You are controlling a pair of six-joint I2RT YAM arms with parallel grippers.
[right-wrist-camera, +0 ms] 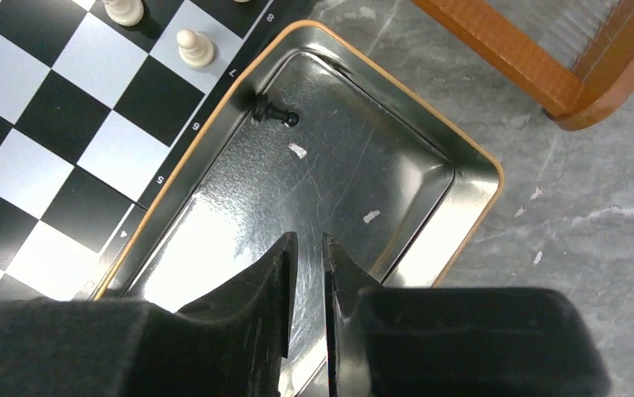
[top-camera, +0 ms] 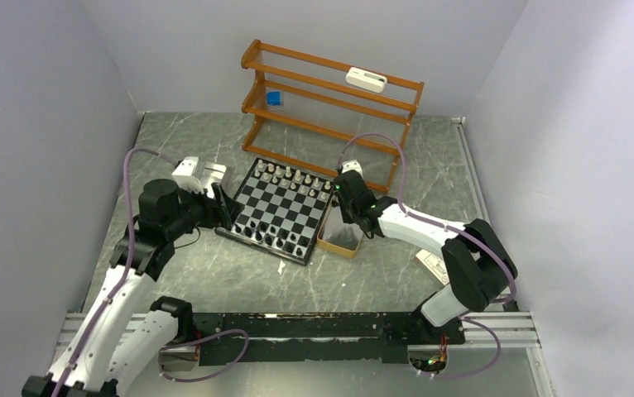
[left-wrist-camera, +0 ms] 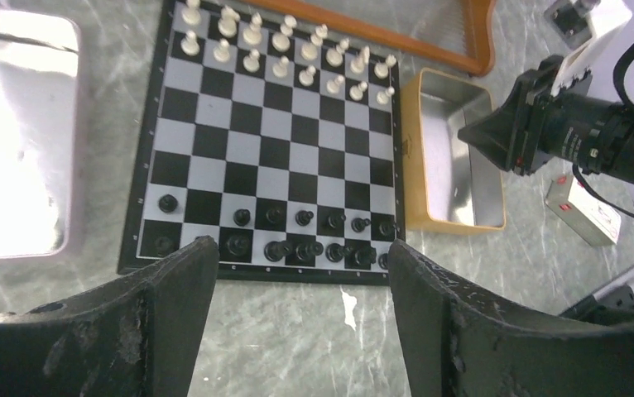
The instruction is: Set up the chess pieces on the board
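Note:
The chessboard (top-camera: 274,207) carries white pieces (left-wrist-camera: 252,33) along the back and black pieces (left-wrist-camera: 275,250) along the front. One black piece (right-wrist-camera: 272,112) lies on its side in the gold-rimmed tray (right-wrist-camera: 483,194) right of the board. My right gripper is over that tray, fingertips close together; I cannot see what, if anything, is between them. My left gripper hangs over the board's front left area, fingers apart, with nothing visible between them.
A silver tray (left-wrist-camera: 24,132) lies left of the board. A wooden rack (top-camera: 330,124) stands behind it, with a white device (top-camera: 366,79) on top. A box (top-camera: 432,265) is at the right. The front table area is mostly clear.

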